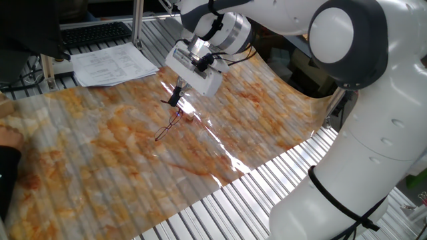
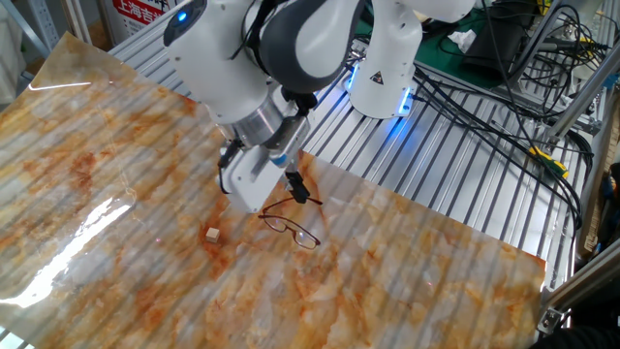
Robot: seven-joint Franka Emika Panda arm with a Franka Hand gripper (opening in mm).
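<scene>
My gripper [image 1: 175, 100] is shut on a pair of thin-framed glasses, which hangs from its black fingertips over the marbled sheet. In exterior view 1 the glasses [image 1: 167, 125] slant down and to the left, away from the fingers. From the other side, the dark reddish frame and both lenses of the glasses [image 2: 291, 231] show below the gripper [image 2: 298, 190], one temple running up close to the fingers. Exactly where the fingers pinch the frame is too small to tell, and so is the height above the sheet.
A small wooden cube [image 2: 213, 235] lies on the marbled sheet [image 2: 407, 281] near the glasses. Printed papers [image 1: 113, 64] and a keyboard [image 1: 97, 33] are at the back left. A person's hand [image 1: 10, 137] rests at the left edge. Much of the sheet is bare.
</scene>
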